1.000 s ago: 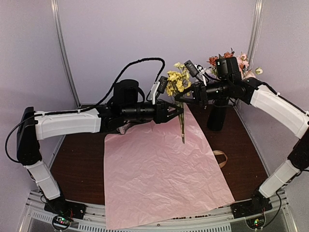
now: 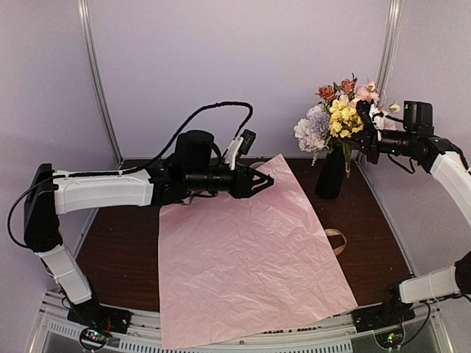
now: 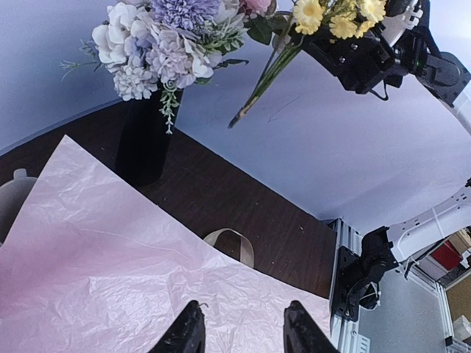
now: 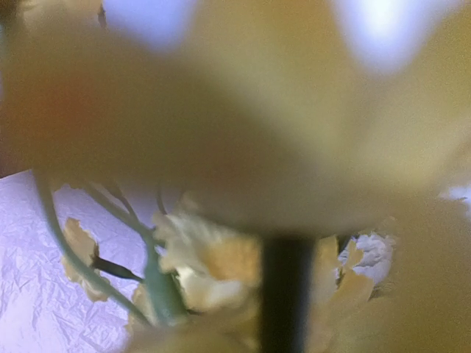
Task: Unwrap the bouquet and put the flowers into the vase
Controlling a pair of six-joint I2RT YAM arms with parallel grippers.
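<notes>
A black vase (image 2: 331, 175) stands at the back right, filled with lilac, pink and orange flowers (image 2: 314, 129). My right gripper (image 2: 358, 136) is shut on a bunch of yellow flowers (image 2: 344, 118) in front of that bouquet. In the left wrist view, the stems (image 3: 259, 95) of the yellow bunch slant down in the air, to the right of the vase (image 3: 144, 140) and apart from it. Blurred yellow petals fill most of the right wrist view and hide the fingers. Over the pink sheet, my left gripper (image 2: 266, 184) is open and empty, its fingertips (image 3: 193, 312) spread.
Pink wrapping sheet (image 2: 250, 257) covers the middle of the dark table (image 2: 118, 254). A beige ribbon loop (image 2: 337, 239) lies at its right edge. Part of a grey object (image 3: 16, 193) shows at the left wrist view's edge. Walls stand close behind and right of the vase.
My right gripper has carried the yellow flowers from beside the left gripper rightward and a little toward the back, to the vase. The left arm has barely moved.
</notes>
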